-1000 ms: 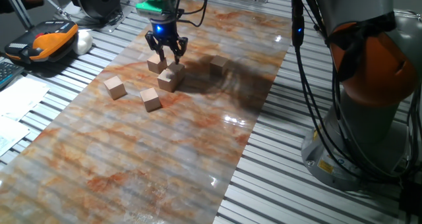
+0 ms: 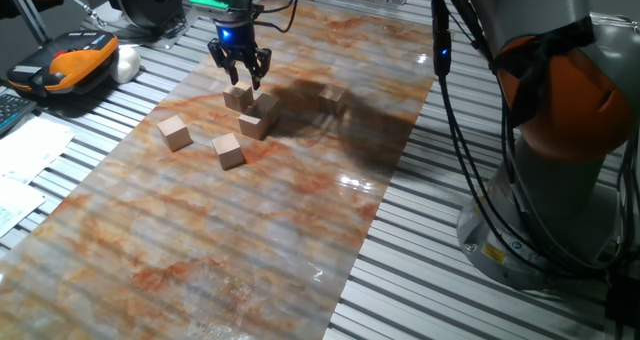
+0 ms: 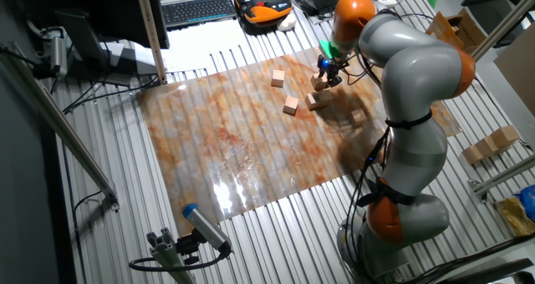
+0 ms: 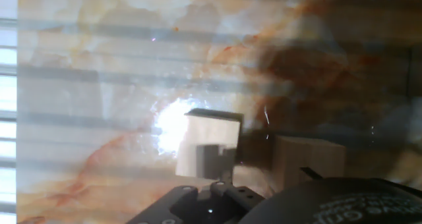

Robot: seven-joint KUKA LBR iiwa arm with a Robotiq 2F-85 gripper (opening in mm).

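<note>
Several plain wooden blocks lie on the marbled sheet. In exterior view 1, one cube (image 2: 174, 133) is at the left and another cube (image 2: 228, 151) is nearest the camera. A larger block (image 2: 259, 118) sits in the middle, close to a cube (image 2: 238, 97) behind it. A separate block (image 2: 331, 99) lies to the right in the arm's shadow. My gripper (image 2: 245, 84) points down just above the rear cube, its fingers apart and nothing seen between them. The wrist view has a pale block (image 4: 208, 145) just past the gripper parts and a darker block (image 4: 308, 159) to its right.
The marbled sheet (image 2: 200, 240) is clear toward the front. An orange-and-black device (image 2: 70, 65) and papers (image 2: 30, 165) lie off its left side. The robot's base (image 2: 520, 230) stands at the right. More blocks (image 3: 490, 144) rest off the sheet.
My gripper has shifted left and slightly toward the back in exterior view 1, from over the larger block to over the rear cube. The blocks look unmoved.
</note>
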